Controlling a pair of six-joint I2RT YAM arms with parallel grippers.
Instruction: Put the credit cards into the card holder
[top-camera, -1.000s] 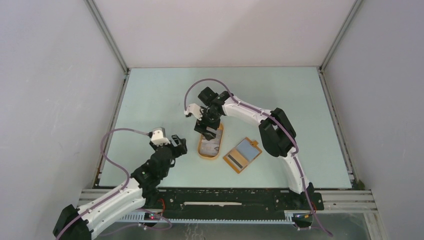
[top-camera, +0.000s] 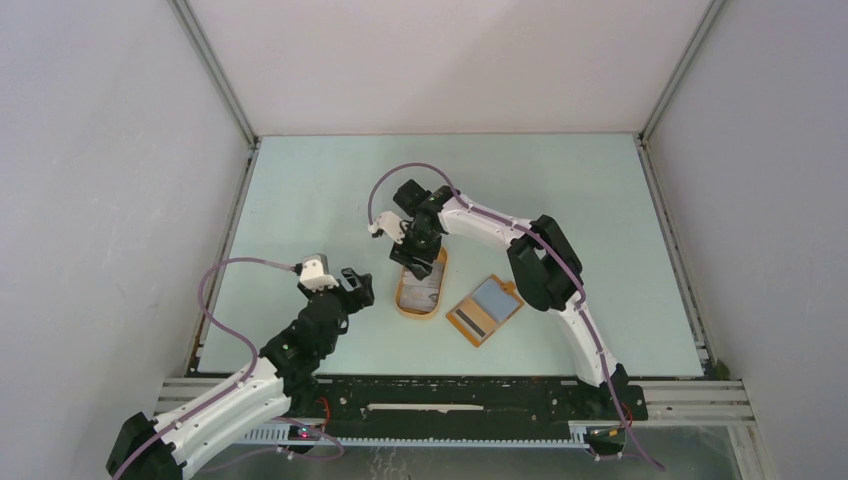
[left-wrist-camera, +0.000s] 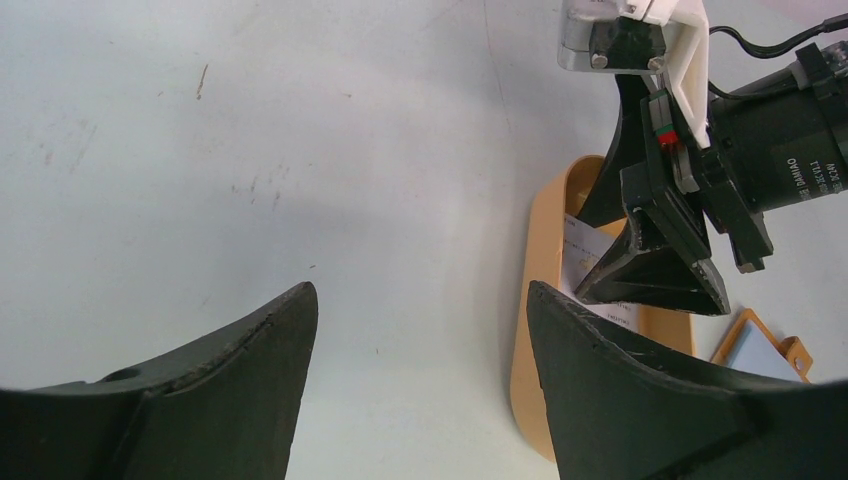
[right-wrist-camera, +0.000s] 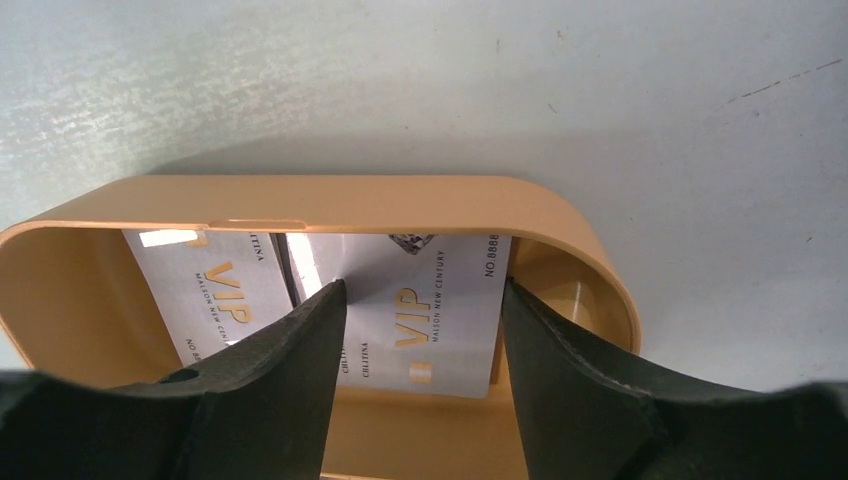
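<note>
Two silver VIP card stacks lie in an orange tray (right-wrist-camera: 360, 190), the left cards (right-wrist-camera: 225, 295) beside the right cards (right-wrist-camera: 430, 300). My right gripper is partly open over the right cards. Its right fingertip is close to their right edge, while its left fingertip overlaps them. I cannot tell whether either finger touches a card. The tan card holder (top-camera: 471, 325), with a grey-blue panel, lies to the right of the tray in the top view. My left gripper stands open left of the tray, with nothing between its fingers.
The tray's raised wall (left-wrist-camera: 540, 260) surrounds the right gripper's fingertips closely. White tabletop (top-camera: 300, 200) is clear at the back left and on the far right. The right arm (top-camera: 490, 222) reaches across behind the card holder.
My right gripper has shifted slightly over the tray, and its fingers have come closer together. The left arm, tray and card holder look unmoved.
</note>
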